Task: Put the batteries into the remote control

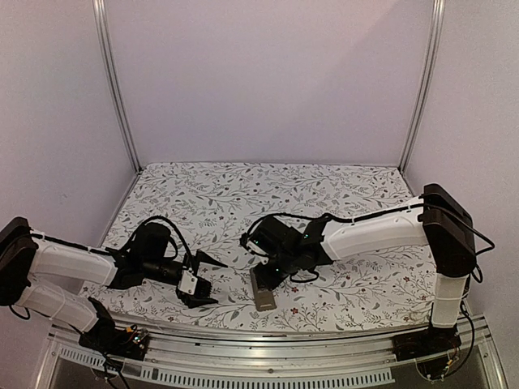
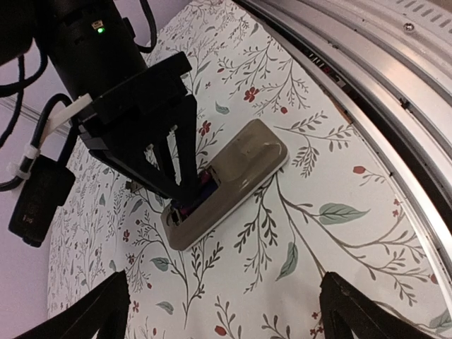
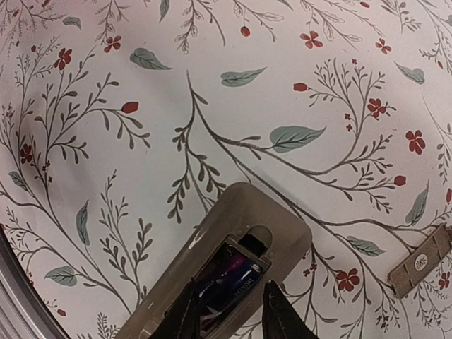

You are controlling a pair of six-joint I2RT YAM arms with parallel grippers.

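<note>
The grey-brown remote control [image 1: 264, 301] lies on the table near its front edge, its battery compartment facing up. Dark purple battery [image 3: 232, 286] surface shows inside that compartment in the right wrist view; how many batteries lie there is hard to tell. My right gripper is over the compartment, partly open, its fingertips spaced apart across the battery area. In the left wrist view its fingers [image 2: 185, 152] reach down into or against the remote's [image 2: 244, 159] far end. My left gripper [image 1: 223, 283] stands wide open to the left of the remote, with nothing between its fingers.
A small flat brown cover [image 3: 421, 261] lies apart from the remote on the flowered tablecloth. The metal rail [image 1: 259, 348] runs along the table's front edge. Behind both arms the table is clear.
</note>
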